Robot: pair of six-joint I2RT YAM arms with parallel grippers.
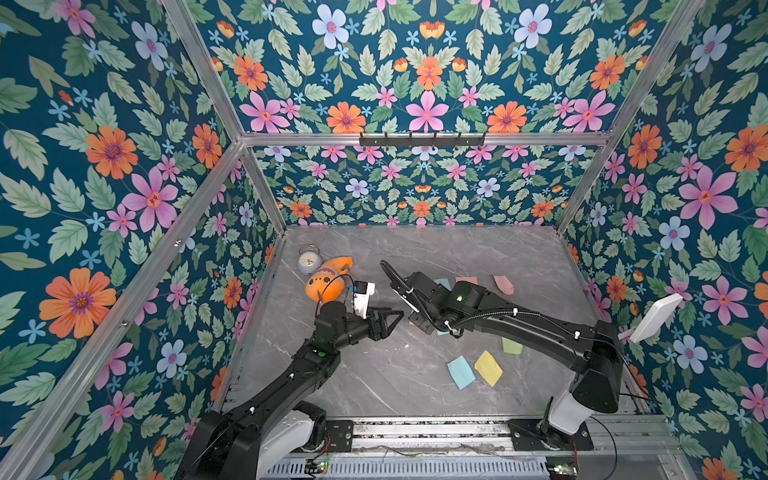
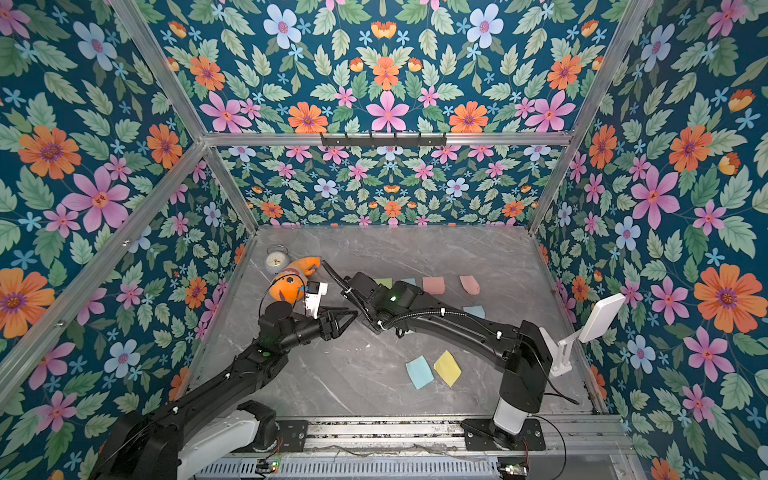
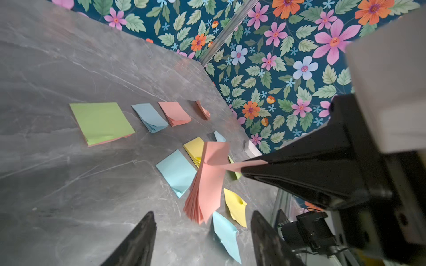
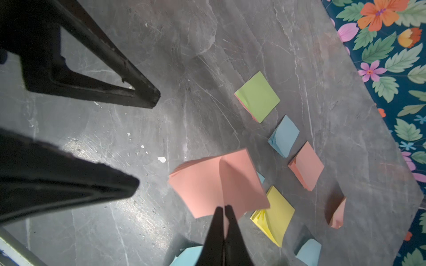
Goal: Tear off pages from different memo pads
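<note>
In the left wrist view a pink memo pad (image 3: 206, 190) stands on edge with its leaves fanned. One pink page (image 3: 244, 165) runs sideways from it into the tips of my right gripper, which is shut on that page. The right wrist view shows the pad's broad pink face (image 4: 199, 184) with the pinched page rising from it; page and pad still look joined. I cannot tell whether the pad touches the table. My left gripper is open, its fingers (image 4: 139, 84) apart and empty, a short way from the pad.
Toward the back lie green (image 3: 104, 122), blue (image 3: 150, 117) and pink (image 3: 174, 113) pads. A yellow pad (image 4: 275, 217) and several curled loose sheets are scattered on the right. An orange plush toy (image 1: 324, 284) and a small clock (image 1: 309, 260) stand back left.
</note>
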